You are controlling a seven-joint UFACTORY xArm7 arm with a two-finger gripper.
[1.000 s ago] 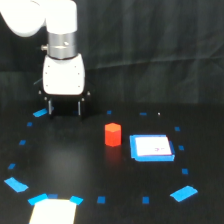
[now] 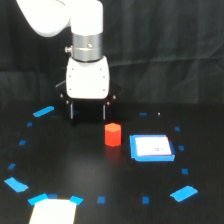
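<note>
A red cube (image 2: 113,135) rests on the black table, just below the view's middle. Above and to the left of it hangs my white gripper (image 2: 88,112), pointing down. Its two dark fingers stand wide apart with nothing visible between them, so it is open. The right finger (image 2: 104,110) is the nearer one to the cube, and appears clear of it. Right of the cube lies a blue, flat tray-like piece (image 2: 136,157) with a white middle.
A white-yellow square object (image 2: 52,213) is cut off by the bottom edge. Blue tape marks, among them a strip (image 2: 184,193) at the right and a strip (image 2: 16,185) at the left, are scattered over the table. Bare table surrounds the cube.
The arm has shifted right, with the gripper slightly lower in the view and nearer the red cube. The fingers remain apart, and the cube and the blue piece stay where they were.
</note>
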